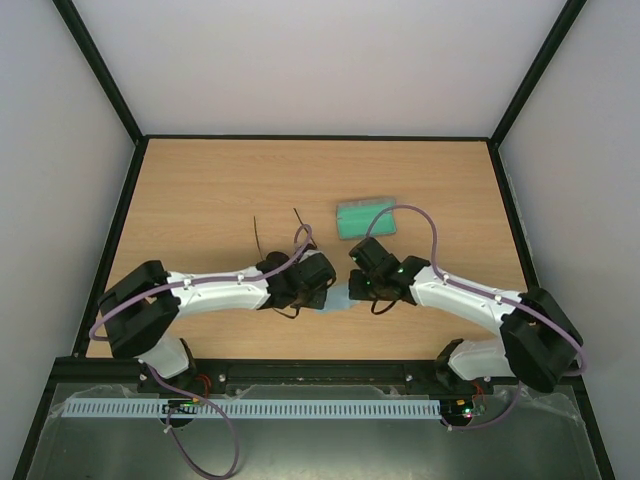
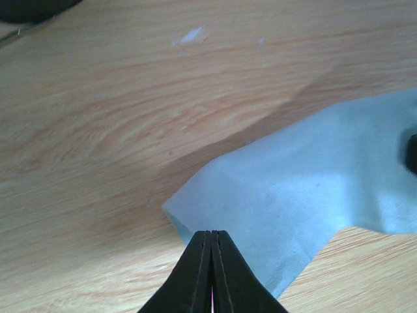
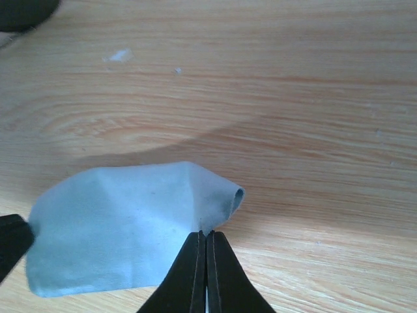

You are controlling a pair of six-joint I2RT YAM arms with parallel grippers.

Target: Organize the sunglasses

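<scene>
A light blue cloth (image 2: 280,182) hangs folded just above the wooden table, held between my grippers. In the left wrist view my left gripper is shut on the cloth's left end, with fabric pinched between its fingertips. My right gripper is shut at the cloth's right end (image 3: 137,222); fabric is between its fingertips. The sunglasses (image 1: 278,258) lie behind the left arm, temples pointing back, partly hidden by it; a dark lens shows at the top of both wrist views.
A teal case (image 1: 366,219) sits at the back right of the sunglasses. The rest of the table (image 1: 190,200) is clear toward the back and sides. The two arms' wrists are close together near the front middle.
</scene>
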